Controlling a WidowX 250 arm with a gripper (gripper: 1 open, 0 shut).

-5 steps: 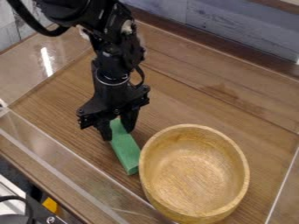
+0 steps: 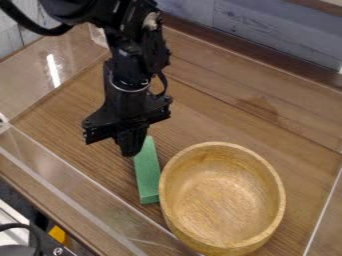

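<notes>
My black gripper [image 2: 131, 144] hangs low at the centre-left of the camera view, pointing down, its fingers close together with nothing visible between them. A green bar-shaped object [image 2: 148, 176] lies on the wooden surface just below and right of the fingertips, its far end near or under them. A round wooden bowl [image 2: 222, 197] stands to the right of the green bar, close beside it.
The wooden tabletop [image 2: 254, 105] is clear behind and right of the bowl. Clear low walls edge it at the front and left, and a pale plank wall stands at the back.
My gripper has shifted slightly to the left, off part of the green bar, so more of the bar's far end shows. Its fingers have closed without catching the green bar, which still lies on the wooden surface. The bowl looks unmoved.
</notes>
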